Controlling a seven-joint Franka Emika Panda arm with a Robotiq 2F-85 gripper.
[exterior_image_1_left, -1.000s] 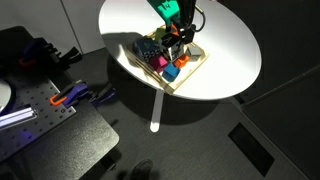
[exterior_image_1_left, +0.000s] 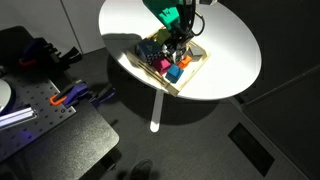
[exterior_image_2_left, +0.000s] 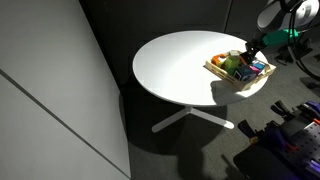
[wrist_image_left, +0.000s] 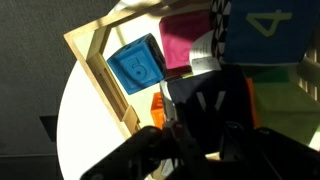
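A shallow wooden tray (wrist_image_left: 100, 82) on the white table holds several coloured blocks. In the wrist view a blue block (wrist_image_left: 137, 65) lies in one corner, with a magenta block (wrist_image_left: 183, 38) beside it. A dark blue block with a yellow-green 4 (wrist_image_left: 262, 30) is at the upper right, and a green block (wrist_image_left: 285, 105) lies below it. My gripper reaches down among the blocks, over a dark area near the middle. Its fingers blend into the black there, so what lies between them is unclear. An orange piece (wrist_image_left: 157, 108) shows just left of it.
The round white table (exterior_image_2_left: 175, 75) has wide clear room on one side of the tray. The tray stands near the table's edge, with a dark floor below. A black stand (exterior_image_1_left: 60, 140) with tools is nearby.
My arm has come lower over the tray during the last second. The tray and the blue block appear to be in the same place.
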